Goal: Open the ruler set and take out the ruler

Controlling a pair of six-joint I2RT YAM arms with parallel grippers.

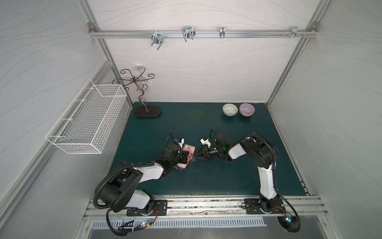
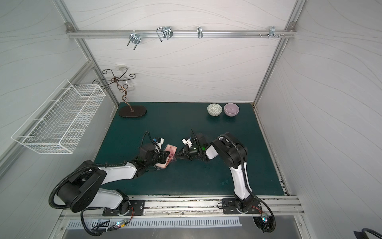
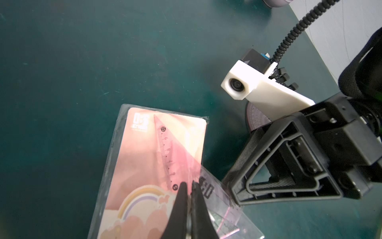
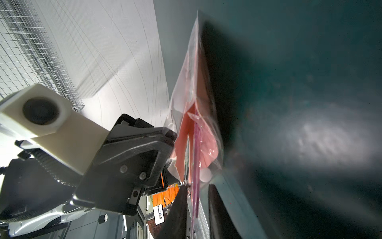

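Note:
The pink ruler set in its clear sleeve is held up off the mat; in the right wrist view its opening gapes. A transparent triangle ruler (image 3: pixel 167 147) sticks out of it to the right. My left gripper is shut on the set, its tips over the ruler. My right gripper is part open at the ruler's protruding end, which runs between its fingertips, with the pink edge (image 4: pixel 196 155) seen end-on.
A patterned bowl (image 1: pixel 229 109) and a lilac bowl (image 1: pixel 246 109) stand at the back right, a scrollwork stand (image 1: pixel 147 111) at the back left. A wire basket (image 1: pixel 85 119) hangs on the left wall. The mat's middle behind the grippers is clear.

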